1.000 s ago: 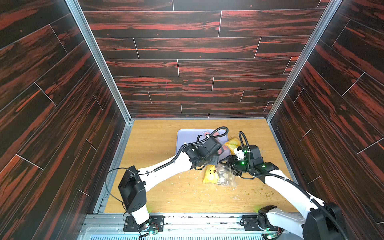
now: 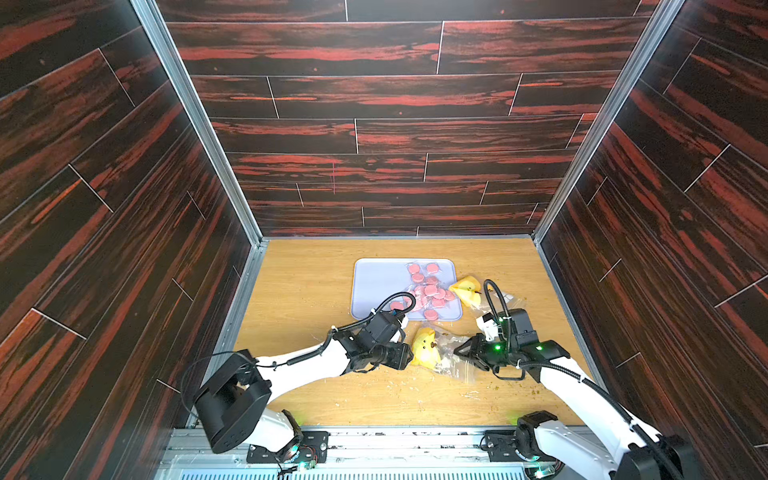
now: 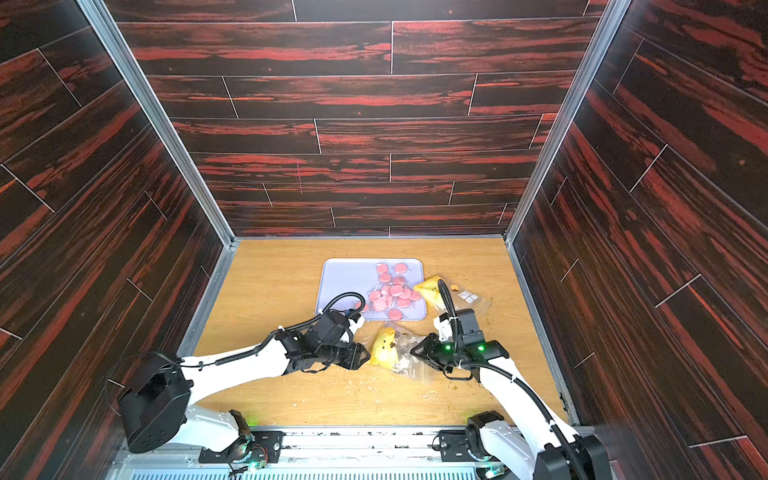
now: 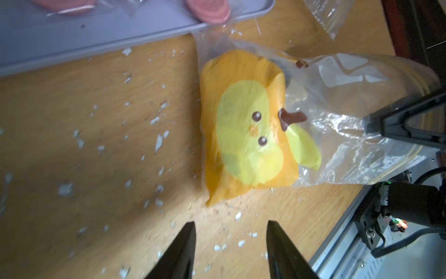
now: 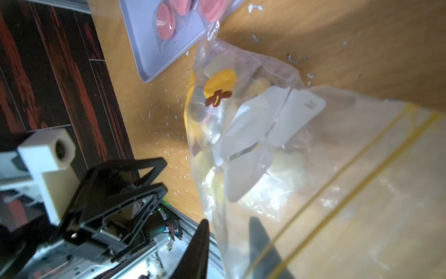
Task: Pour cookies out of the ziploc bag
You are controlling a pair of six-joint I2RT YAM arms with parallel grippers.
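The ziploc bag (image 4: 248, 130), yellow with a cartoon face at one end and clear toward its zip edge, lies on the table. Pale rounded shapes show through its clear plastic in the right wrist view. My left gripper stands open near the bag's yellow end, nothing between its fingers. At the clear end is my right gripper, its fingers apart; one finger (image 5: 261, 244) shows through the plastic, the other is outside it. Whether that finger is inside or beneath the bag is unclear. Pink wrapped cookies (image 2: 430, 290) rest on the lilac tray (image 2: 376, 280).
A second yellow bag (image 3: 432, 292) lies right of the tray, with clear plastic (image 3: 476, 298) beside it. Small white flakes (image 4: 159, 141) are scattered on the table. Its left part (image 2: 300, 304) is clear.
My left arm has swung left and toward the front, off the tray and to the bag's left side. The right gripper has lowered toward the front beside the clear end.
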